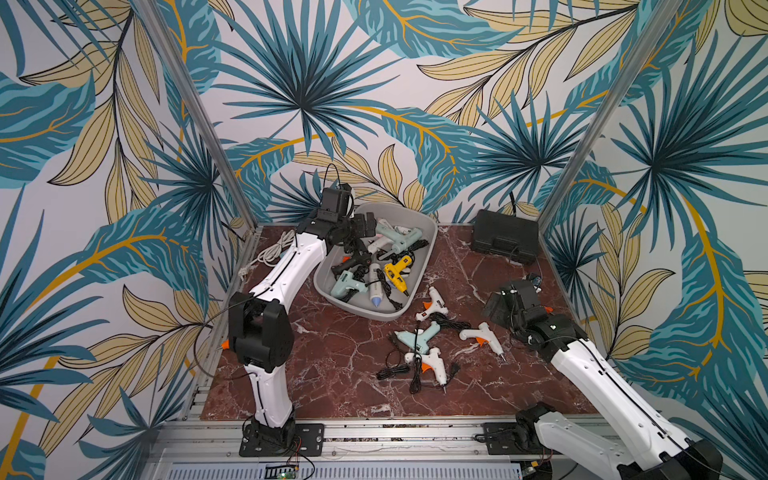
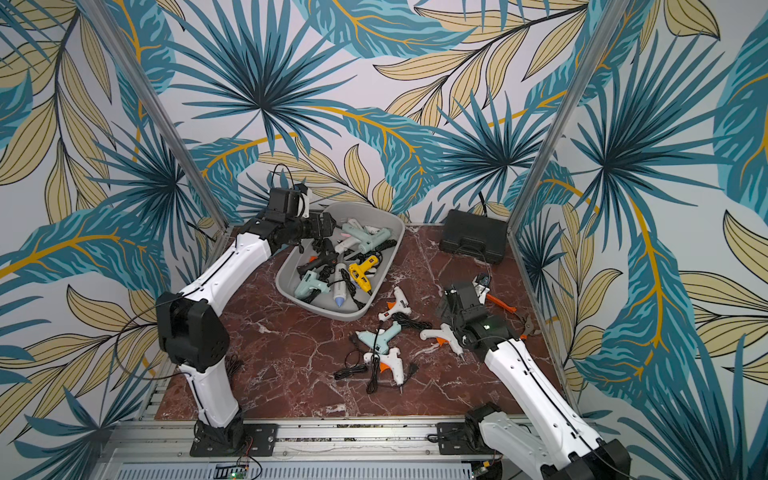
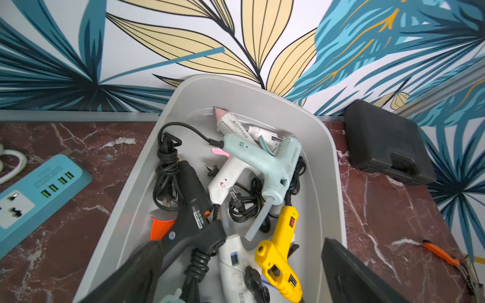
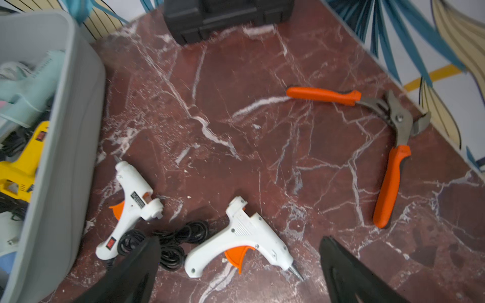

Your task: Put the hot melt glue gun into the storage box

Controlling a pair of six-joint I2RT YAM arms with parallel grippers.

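Note:
The grey storage box [image 1: 428, 232] holds several glue guns, among them a yellow one [image 3: 280, 252] and a mint one [image 3: 260, 161]. My left gripper is open above the box, empty. My right gripper is open over the table, above a white glue gun [image 4: 242, 237]. Another white gun [image 4: 131, 207] lies just right of the box, with a mint gun [image 1: 416, 337] and a further white gun [image 1: 428, 364] nearer the front. An orange gun at far left is mostly hidden by my left arm.
A black case [image 1: 504, 236] stands at back right, with orange-handled pliers [image 4: 399, 131] in front. A blue power strip [image 3: 40, 197] and white cable lie left of the box. Bare table shows at front right and between box and case.

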